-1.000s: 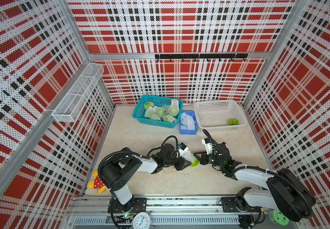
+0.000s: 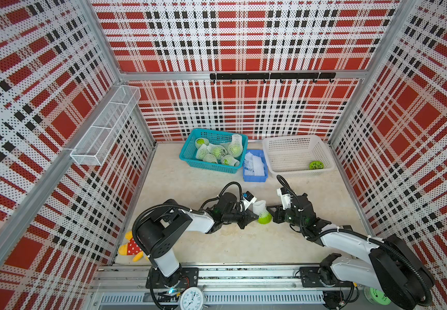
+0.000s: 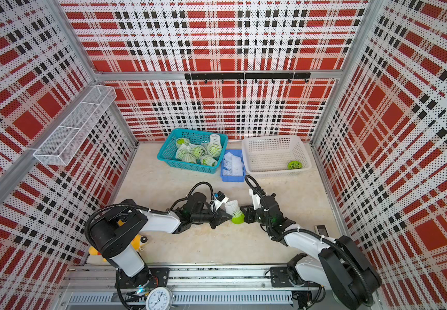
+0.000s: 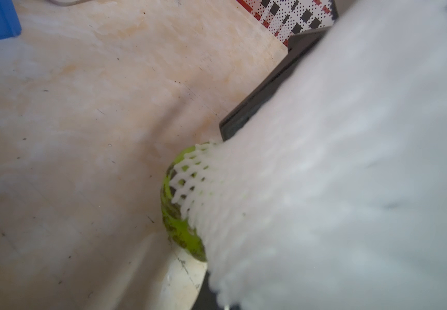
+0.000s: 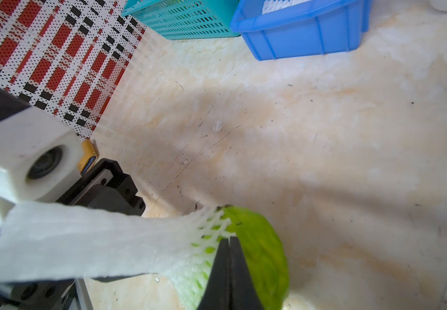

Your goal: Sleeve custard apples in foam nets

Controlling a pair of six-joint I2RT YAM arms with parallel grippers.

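A green custard apple rests low between my two grippers, its upper part inside a white foam net. The net's long loose end stands up off the fruit and fills much of the left wrist view. Green skin of the custard apple is bare on the side facing the right wrist camera. My left gripper is shut beside the fruit; the net mostly hides its fingers. My right gripper is shut, fingertips together against the fruit near the net's edge. Whether either pinches the net is hard to see.
At the back, a teal basket holds several netted fruits. Next to it stands a blue bin of foam nets. A white basket holds one bare custard apple. Table before the grippers is clear.
The net's loose end has swung from leaning left to nearly upright. My right gripper has shifted slightly right; my left gripper has hardly moved.
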